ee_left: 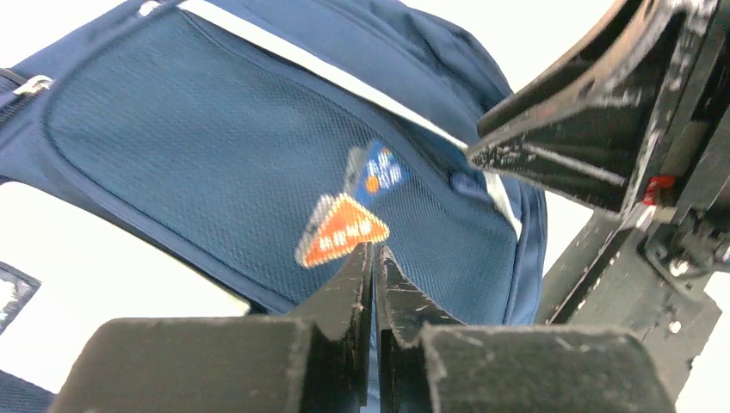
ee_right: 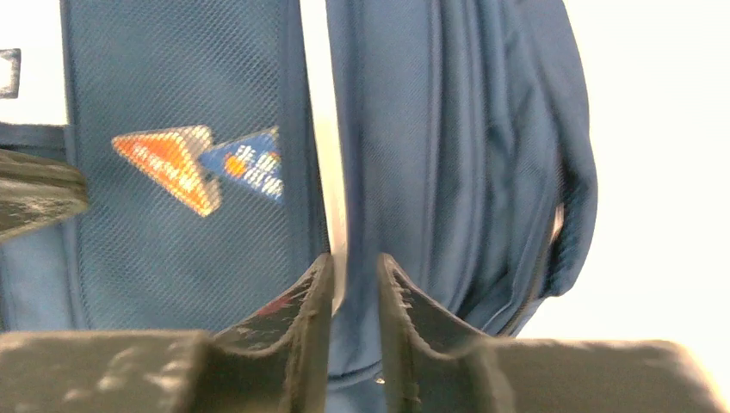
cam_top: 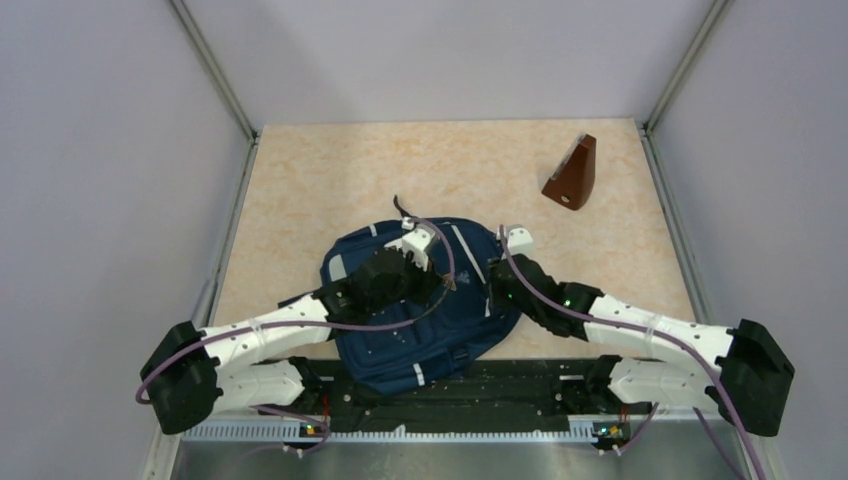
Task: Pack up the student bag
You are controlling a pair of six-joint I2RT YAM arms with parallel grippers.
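A navy backpack [cam_top: 400, 350] lies flat at the table's front middle, with white strips and small orange and blue patches. My left gripper [cam_top: 430, 280] hangs over its middle; in the left wrist view its fingertips [ee_left: 361, 258] are close together above the fabric, with nothing visible between them. My right gripper [cam_top: 492, 280] is at the bag's right side. In the right wrist view its fingers [ee_right: 310, 301] are near a white strip [ee_right: 323, 112], slightly apart and blurred; whether they touch it is unclear.
A brown wedge-shaped object [cam_top: 570, 180] stands at the back right. The back and far left of the tabletop [cam_top: 350, 165] are otherwise clear.
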